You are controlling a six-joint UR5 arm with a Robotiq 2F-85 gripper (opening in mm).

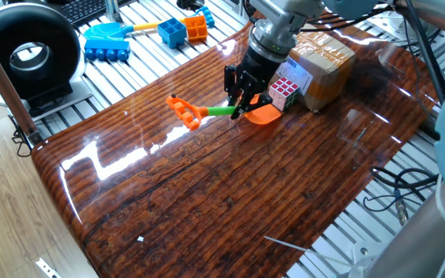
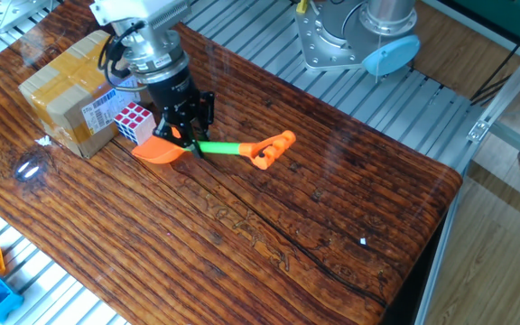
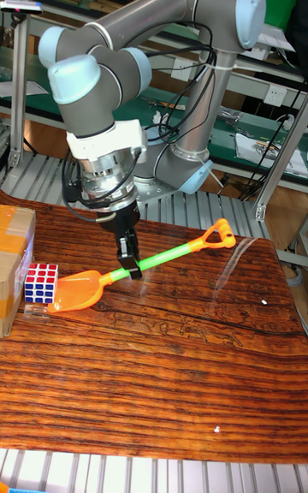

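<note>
A toy shovel has an orange scoop, a green shaft and an orange grip handle. My black gripper points down and is shut on the green shaft near the scoop end. In exterior view 2, the handle reaches out to the right, away from the gripper. A Rubik's cube with red, white and blue faces stands right by the scoop. Whether scoop and cube touch, I cannot tell. Parts of the shaft and scoop are hidden behind the fingers in exterior view 1.
A taped cardboard box stands directly behind the cube. Blue and orange toy blocks and a blue shovel lie on the slatted metal surface beyond the table edge. Much of the wooden table is bare.
</note>
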